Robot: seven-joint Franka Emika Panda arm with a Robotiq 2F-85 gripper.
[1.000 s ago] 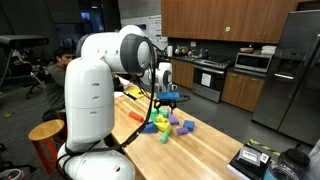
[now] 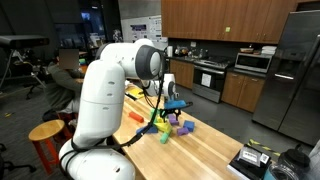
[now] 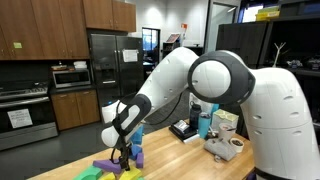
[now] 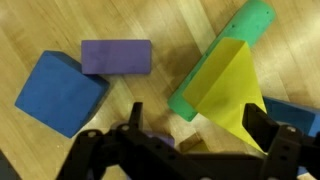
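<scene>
Blocks lie on the wooden table under my gripper, which is open, its dark fingers (image 4: 125, 145) spread wide at the bottom of the wrist view. Near the right finger a yellow wedge-shaped block (image 4: 228, 85) rests against a long green block (image 4: 248, 22). A blue cube (image 4: 62, 92) and a purple block (image 4: 117, 56) are to the left. Another blue block (image 4: 295, 115) shows partly behind the right finger. Low between the fingers, a purple piece (image 4: 160, 137) and a yellowish piece (image 4: 195, 147) are mostly cut off.
A green block (image 2: 252, 141) and a red-orange block (image 2: 136, 117) lie apart from the cluster. Toward the table's right end are a black-and-white box (image 2: 250, 160) and a dark pot (image 2: 293, 162). The table's front middle (image 2: 190, 158) is bare.
In exterior view 1 the gripper has come down toward the block cluster and now hangs close above it. The loose blocks around it look unmoved.
</scene>
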